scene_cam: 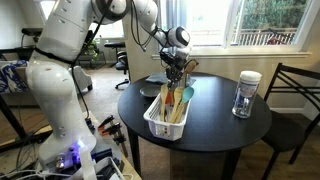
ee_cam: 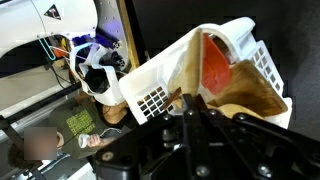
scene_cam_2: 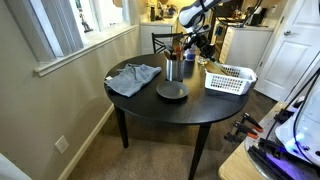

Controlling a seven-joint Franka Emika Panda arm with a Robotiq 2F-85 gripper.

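A white plastic basket [scene_cam: 157,129] stands on the dark round table, with wooden utensils, a red utensil and a teal utensil [scene_cam: 188,94] inside. My gripper [scene_cam: 174,82] is above the basket, pointing down toward the utensils' upper ends. From the wrist, the gripper appears shut, its dark fingertips close to a pale wooden utensil [ee_cam: 187,72]. I cannot tell whether they touch it. Beside that utensil lie the red one [ee_cam: 214,66] and a broader wooden piece [ee_cam: 246,94]. The basket [scene_cam_2: 229,83] is at the table's edge near the robot in the other exterior view.
A tall white canister [scene_cam: 246,95] stands on the table's right side, beside a dark chair [scene_cam: 292,117]. A dark plate [scene_cam_2: 173,90] and a grey-blue cloth [scene_cam_2: 132,78] lie on the table. Bare tabletop [scene_cam: 226,133] extends to the basket's right.
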